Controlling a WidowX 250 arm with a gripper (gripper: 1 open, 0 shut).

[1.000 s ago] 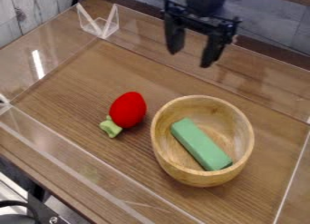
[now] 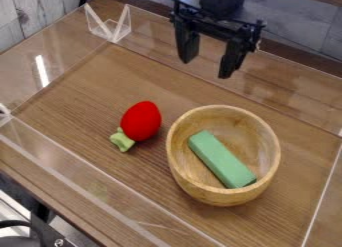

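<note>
My black gripper hangs at the upper middle, above the wooden table, with its fingers pointing down and apart; I see nothing held between them. A red object with a green tip lies left of centre. Right of it, a tan bowl holds a green oblong block.
A small white wire-like object is at the upper left, and another white piece is at the left edge. A dark object sits in the bottom left corner. The table's middle and left are largely clear.
My gripper now sits slightly lower in the view than a second ago. The red object, the bowl and the block are unchanged.
</note>
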